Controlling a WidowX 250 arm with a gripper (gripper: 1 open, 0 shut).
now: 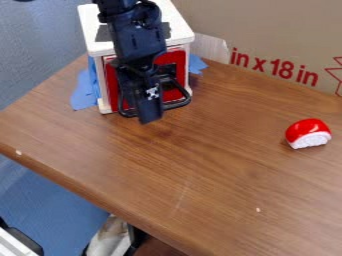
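The black robot arm reaches down from the top to a small white box (98, 40) with a red front (112, 84) at the back left of the wooden table. My gripper (147, 100) is at that red front, beside a black loop handle (183, 99); whether its fingers are open or shut is hard to see. A red and white rounded object (307, 133) lies alone at the right side of the table.
Blue cloth (84, 92) lies around the box. A cardboard panel (267, 40) with red print stands behind. The front and middle of the wooden table (174, 180) are clear; its left edge drops to a blue surface.
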